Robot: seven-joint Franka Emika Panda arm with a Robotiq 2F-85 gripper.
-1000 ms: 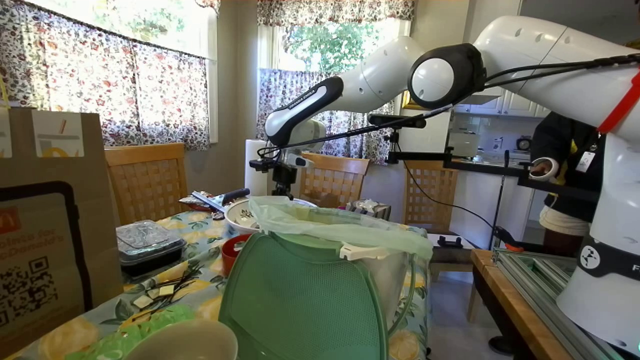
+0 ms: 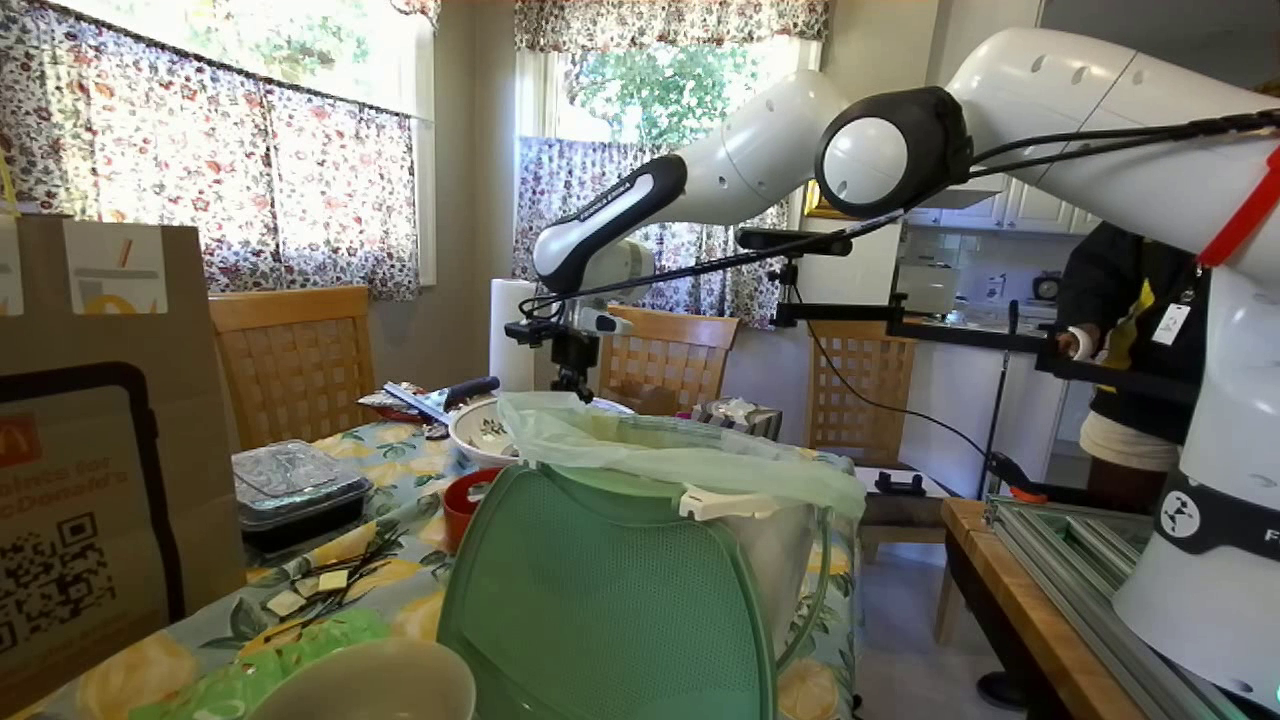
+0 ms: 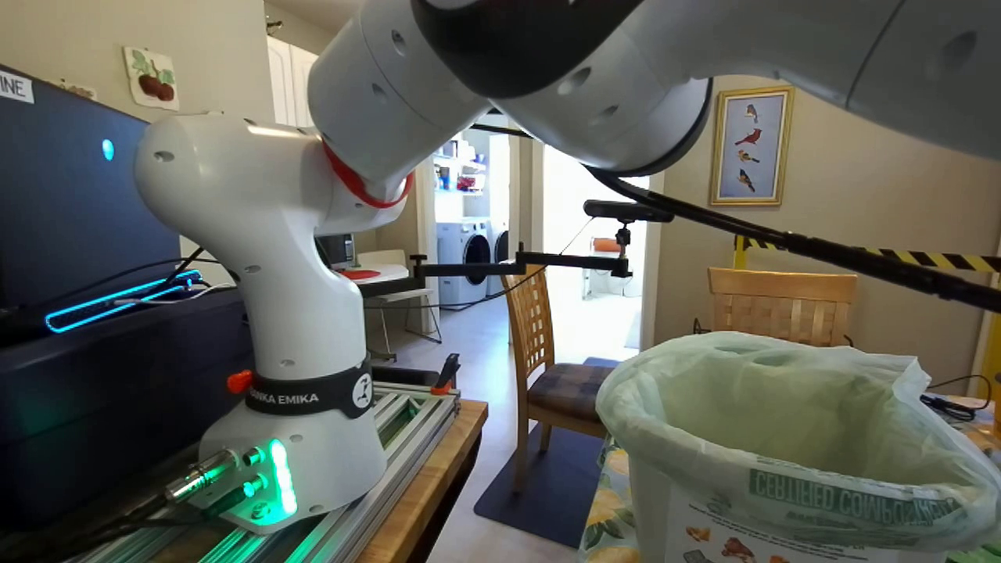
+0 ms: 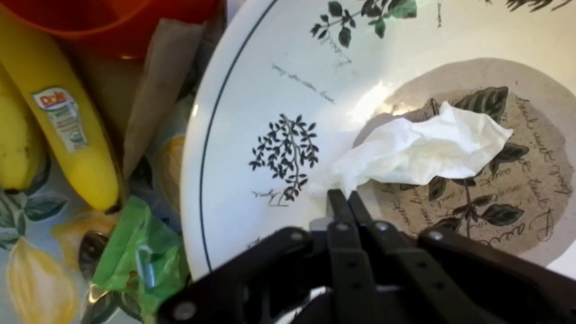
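My gripper is shut over a white bowl [image 4: 232, 178] with a dark rim line and printed plants. In the wrist view a crumpled white tissue [image 4: 432, 146] lies across the bowl's brown centre. Its narrow left end meets the fingertips; whether a thin fold is pinched between them cannot be made out. From exterior view 1, the gripper [image 2: 578, 394] points down at the bowl [image 2: 474, 438], its tips partly hidden behind a lined bin. Exterior view 2 does not show the gripper.
The bin with its pale green bag [image 3: 798, 403] stands close to the bowl. Bananas [image 4: 70, 135], a green wrapper [image 4: 143, 254] and a red container [image 4: 108, 27] crowd the bowl's left side in the wrist view. A paper bag [image 2: 108, 480] and plastic box [image 2: 298, 486] occupy the table's left.
My gripper has shifted slightly right and a little down in exterior view 1. The person's hand at the right has moved; the bin and table items look unchanged.
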